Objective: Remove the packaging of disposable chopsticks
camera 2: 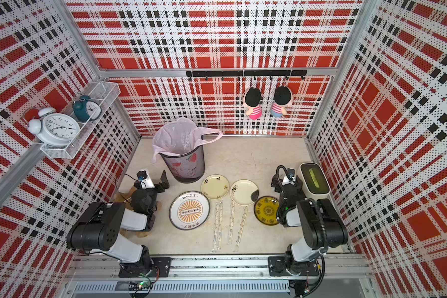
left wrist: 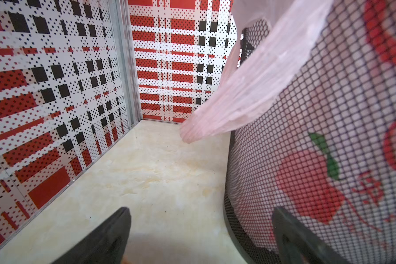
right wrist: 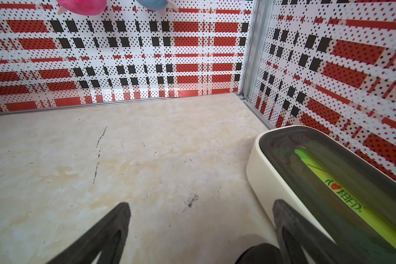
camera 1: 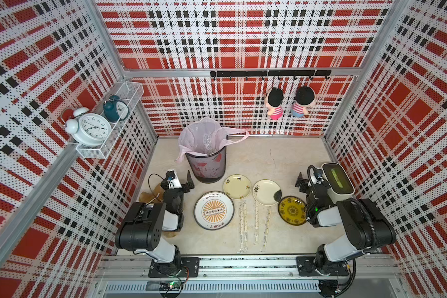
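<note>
Several wrapped chopsticks [camera 1: 243,226] lie lengthwise on the front middle of the table, in clear packaging, between the striped plate and the brown plate. Left of the plates, my left gripper is open with empty space between its fingers, the trash bin [left wrist: 303,176] close to its right. On the other side, my right gripper stands open and empty near the lidded box [right wrist: 272,176]. Both grippers are well apart from the chopsticks. In the top left view, the bin [camera 1: 208,166] is lined with a pink bag [camera 1: 191,136].
A white plate with orange stripes [camera 1: 214,210], two cream plates [camera 1: 237,186] and a brown plate [camera 1: 292,210] surround the chopsticks' far ends. Something brown [camera 1: 149,197] sits behind the left arm. The back right of the table [right wrist: 162,154] is clear.
</note>
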